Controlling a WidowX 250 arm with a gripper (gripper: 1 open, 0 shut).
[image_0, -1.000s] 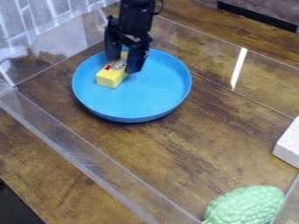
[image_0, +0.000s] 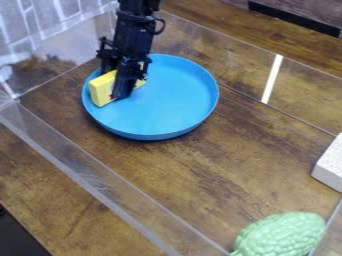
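Observation:
A yellow block (image_0: 103, 90) sits on the blue plate (image_0: 174, 105), at its left side. My black gripper (image_0: 118, 76) comes down from the top over the block and covers much of it, shut on it. The fingertips are dark and partly hard to make out.
A green crinkled object (image_0: 278, 236) lies at the bottom right and a white block (image_0: 330, 162) at the right edge. Clear plastic walls run along the left. The wooden surface (image_0: 227, 180) right of and below the plate is mostly clear.
The gripper has moved left and down over the yellow block. The block has shifted slightly left toward the plate's rim and now looks more upright.

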